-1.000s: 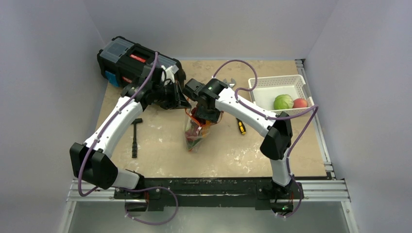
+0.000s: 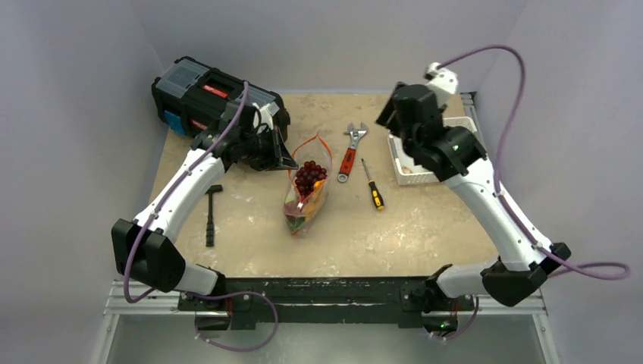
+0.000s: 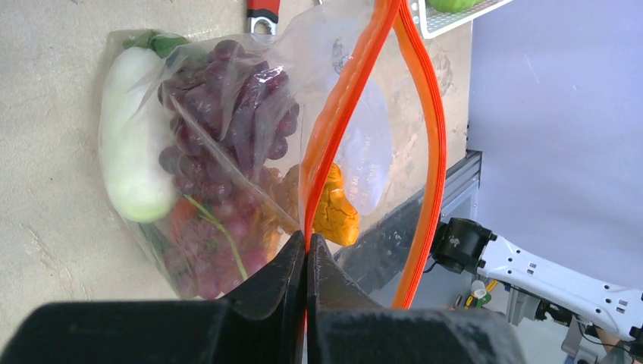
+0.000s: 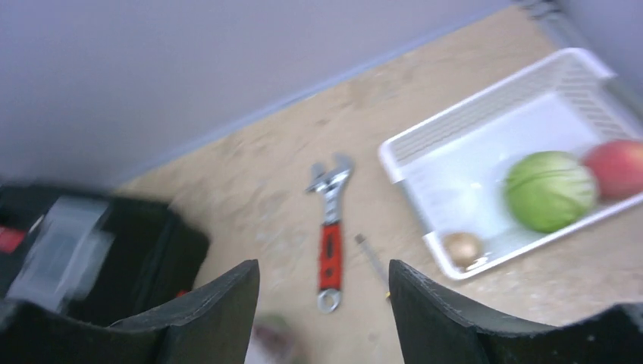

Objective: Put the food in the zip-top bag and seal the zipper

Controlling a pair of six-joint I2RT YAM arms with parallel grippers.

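Note:
The clear zip top bag (image 2: pixel 299 210) stands at mid-table with its orange-edged mouth spread apart. Inside it are dark red grapes (image 3: pixel 227 114), a white vegetable with green leaves (image 3: pixel 136 136) and an orange item (image 3: pixel 335 211). My left gripper is shut on the bag's orange rim at one side. Over the white basket (image 2: pixel 407 177) hovers my right gripper, open and empty. In that basket the right wrist view shows a green cabbage (image 4: pixel 547 189), a red round fruit (image 4: pixel 616 168) and a small brown item (image 4: pixel 462 248).
Between bag and basket lie a red-handled wrench (image 2: pixel 349 158) and a yellow-black screwdriver (image 2: pixel 374 191). A black toolbox (image 2: pixel 201 95) fills the back left, and a hammer (image 2: pixel 211 216) rests at left. The front right of the table is clear.
My right arm has swung from above the bag's mouth up and right to the basket, covering part of it in the top view. The left arm stays put at the bag's rim.

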